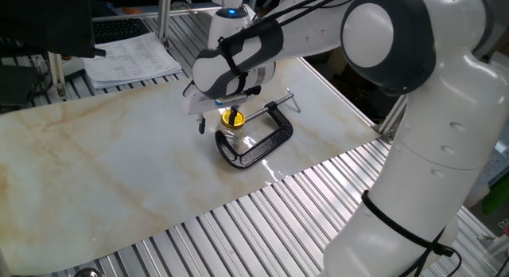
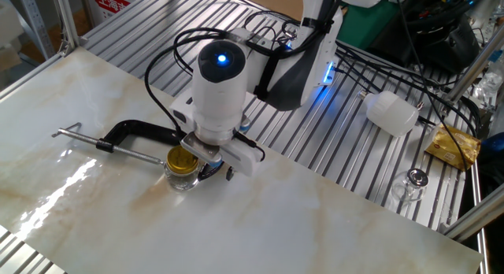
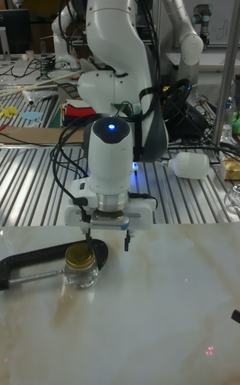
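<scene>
A small glass jar with a yellow-gold lid (image 2: 183, 159) stands upright, held in the frame of a black C-clamp (image 1: 269, 147) or close beside it; I cannot tell whether the clamp grips it. The clamp's silver screw (image 2: 118, 150) points at the jar. My gripper (image 3: 109, 244) is open just above the table, its fingers well apart. One finger (image 1: 232, 115) overlaps the lid in exterior view 1 and sits by the lid's edge in exterior view 3; contact is unclear. The other finger (image 3: 127, 244) hangs over bare tabletop, with the black clamp's end visible between the two.
The marbled tabletop (image 1: 95, 173) is clear to the gripper's other side. Papers (image 1: 131, 62) lie at the back. On the slatted frame are a white bottle-like object (image 2: 391, 113), a small clear jar (image 2: 411, 185) and a gold packet (image 2: 453, 146).
</scene>
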